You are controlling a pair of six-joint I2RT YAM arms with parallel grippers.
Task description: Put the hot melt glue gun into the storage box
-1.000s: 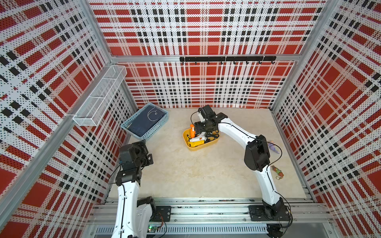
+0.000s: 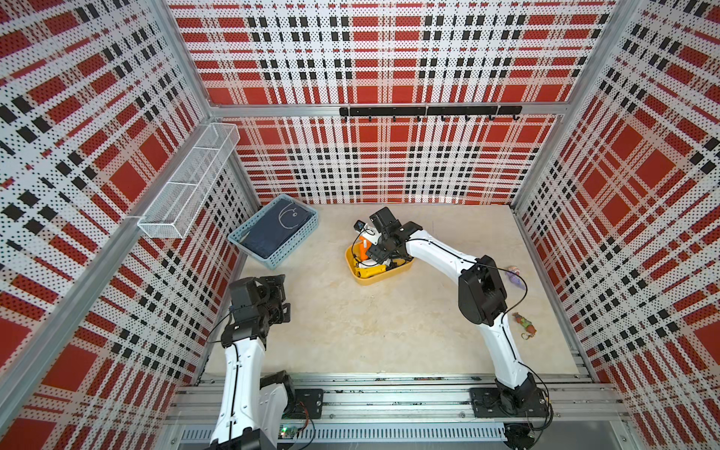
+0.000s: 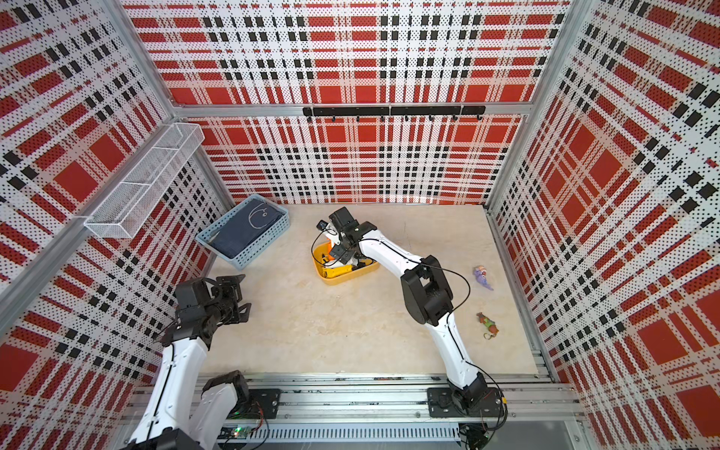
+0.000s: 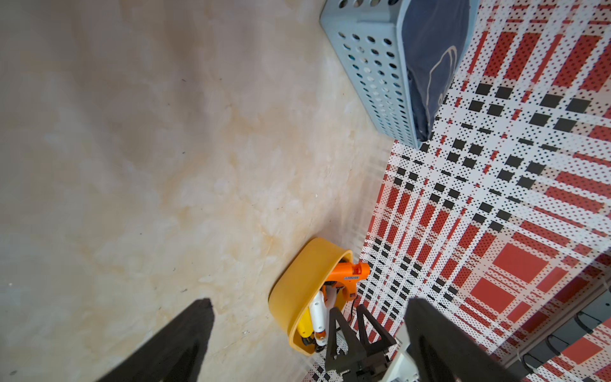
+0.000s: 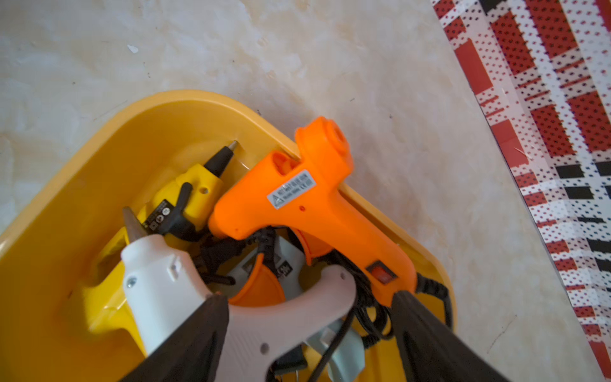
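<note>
An orange hot melt glue gun (image 5: 343, 222) lies atop the tools in the yellow storage box (image 5: 216, 98), its rear end over the rim and its handle angled along one wall. In the top left view the yellow box (image 2: 367, 280) stands near the table's middle, with my right gripper (image 2: 375, 251) above it. Seen from the right wrist, the right fingers (image 5: 191, 343) are spread over the box, not closed on the glue gun. My left gripper (image 2: 286, 298) is open and empty at the table's left side, with bare table between its fingers.
A white tool (image 5: 168, 286) and a yellow tool (image 5: 184, 191) share the box with black cables. At the back left is a blue basket (image 2: 273, 258) holding dark cloth. Two small toys, one purple (image 2: 514, 276), lie at the right. The front middle is clear.
My right gripper has shifted slightly left and forward over the box, covering more of its contents. The left gripper has moved a little towards the front, with its wrist turned.
</note>
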